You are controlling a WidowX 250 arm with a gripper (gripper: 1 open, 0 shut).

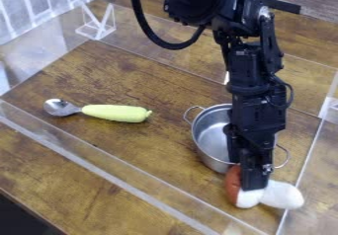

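My gripper (248, 172) points down at the front right of the table, shut on a white and orange-red object (275, 195) lying just in front of a steel pot (211, 136). The gripper covers the pot's right part, and its fingertips are hard to make out. A pale yellow corn-like object (117, 113) and a metal spoon (61, 108) lie to the left.
The wooden table (119, 170) is clear at the front left and back left. A pale brick-patterned wall (34, 17) runs along the back left, with a small clear stand (98, 24) near it. Clear strips cross the front and right.
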